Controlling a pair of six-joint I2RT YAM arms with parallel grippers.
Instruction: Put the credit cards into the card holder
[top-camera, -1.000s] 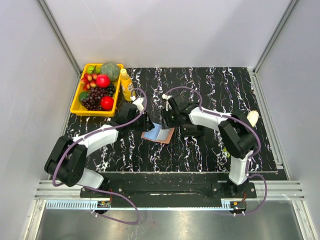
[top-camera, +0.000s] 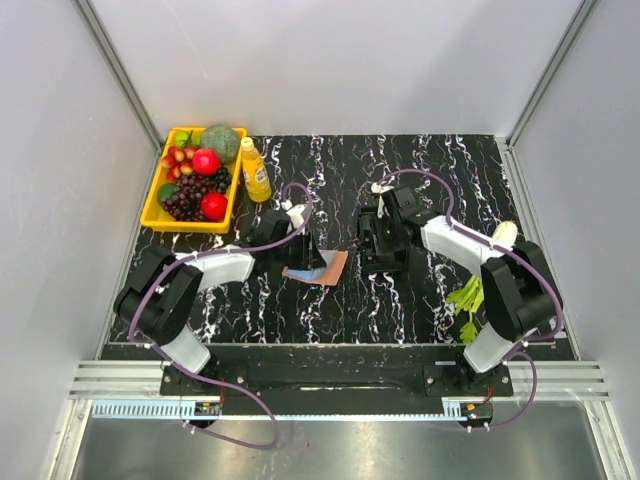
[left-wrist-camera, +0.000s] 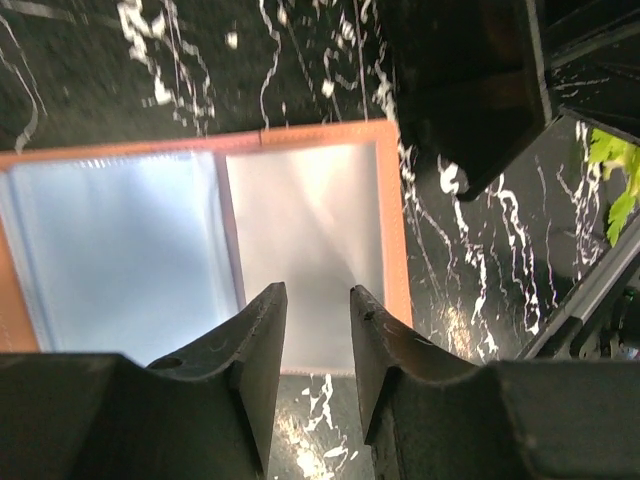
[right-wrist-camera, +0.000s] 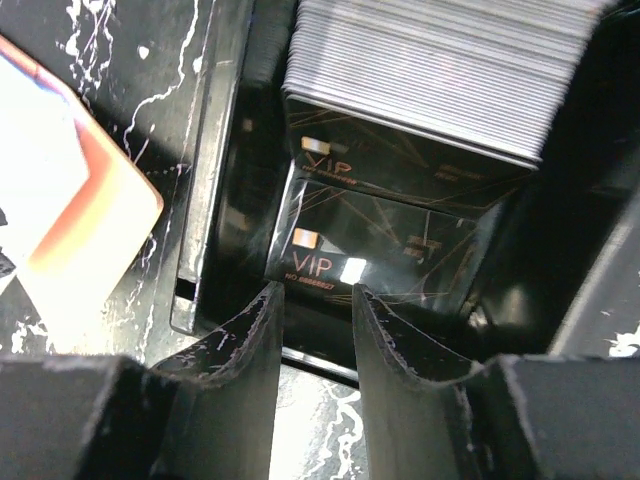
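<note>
An open orange wallet (top-camera: 336, 268) with blue and pale pockets lies mid-table; my left gripper is over it, fingers slightly apart, with no card visible between them. The black card holder (top-camera: 385, 262) stands to its right. My right gripper is over the holder, part open with nothing visible between its tips. Inside the holder, in the right wrist view, a stack of white-edged cards (right-wrist-camera: 430, 60) fills the upper part, and dark VIP cards (right-wrist-camera: 380, 250) lie below.
A yellow fruit basket (top-camera: 157, 215) and a juice bottle (top-camera: 255, 175) stand at back left. Celery and a pale vegetable (top-camera: 468, 298) lie at the right. The table's back middle is clear.
My right gripper has moved from above the wallet to over the card holder. My left gripper has shifted right and down over the wallet.
</note>
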